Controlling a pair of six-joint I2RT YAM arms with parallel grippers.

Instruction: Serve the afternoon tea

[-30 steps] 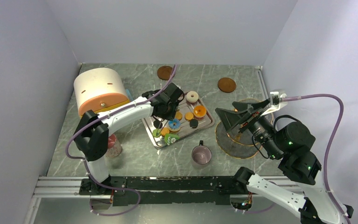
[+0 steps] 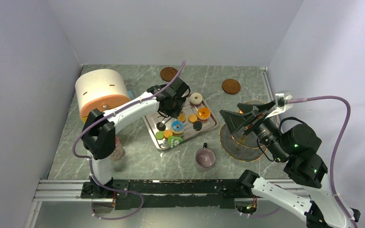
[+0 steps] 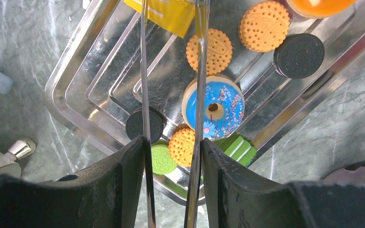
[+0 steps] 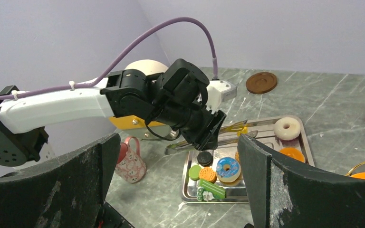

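My left gripper is shut on metal tongs, whose long arms reach over the steel tray. Under and beside them lie a blue donut, orange biscuits, dark biscuits, a green biscuit, a green cake slice and a yellow cake slice. A white donut and an orange ring-shaped item sit at the tray's right. My right gripper hangs open right of the tray, over stacked gold-rimmed plates, with nothing seen between its fingers.
A grey mug stands in front of the tray. A patterned mug and a cream-and-orange bread bin are at the left. Two brown coasters lie at the back. The left arm covers part of the tray.
My left arm and gripper have moved slightly toward the back right, with the elbow shifting a little. The right arm and the objects on the table look unchanged.
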